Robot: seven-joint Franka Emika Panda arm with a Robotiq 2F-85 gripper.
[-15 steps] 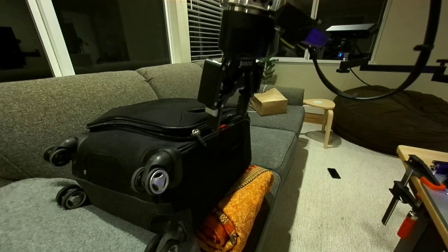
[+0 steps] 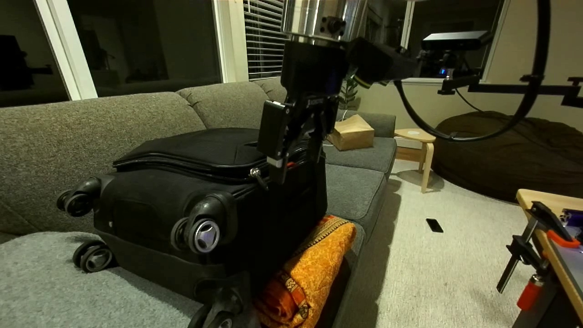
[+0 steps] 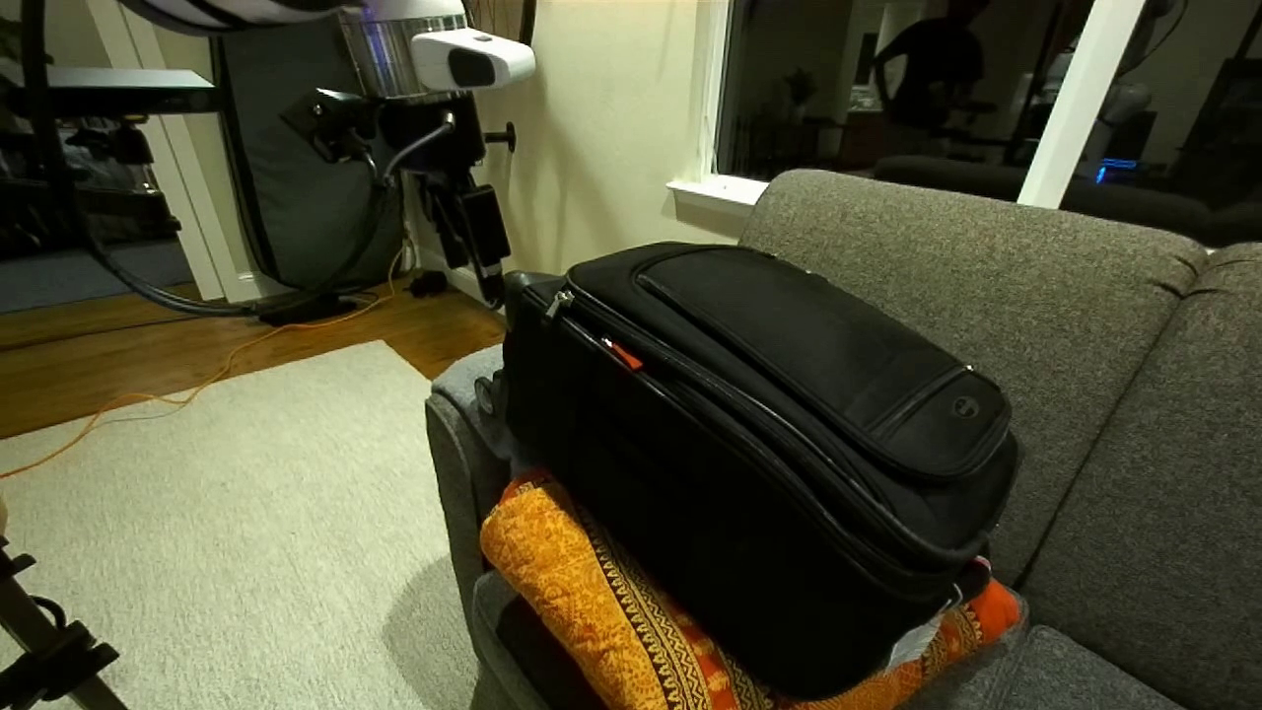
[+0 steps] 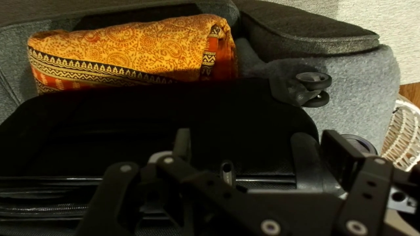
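Observation:
A black suitcase (image 2: 164, 202) lies flat on the sofa, its wheels toward the first exterior camera. My gripper (image 2: 299, 163) points down near the suitcase's upper front edge, its two fingers apart. In the wrist view, a metal zipper pull (image 4: 227, 171) shows between the spread fingers of the gripper, with nothing held. The same zipper pull (image 3: 558, 304) hangs at the suitcase corner beside the gripper (image 3: 492, 290) in the second exterior view. An orange tag (image 3: 622, 354) sits further along the zipper. Whether a finger touches the suitcase, I cannot tell.
A folded orange patterned cloth (image 4: 130, 51) is wedged along the suitcase's lower side. The grey sofa backrest (image 3: 1100, 308) rises behind it. A paper bag (image 2: 352, 133) stands farther along the seat. Open carpet (image 2: 415, 262) lies in front, with a clamped table (image 2: 552, 240) at right.
My gripper has come down a little beside the suitcase's edge, the arm's cable swinging left with it. The suitcase and cloth have stayed in place.

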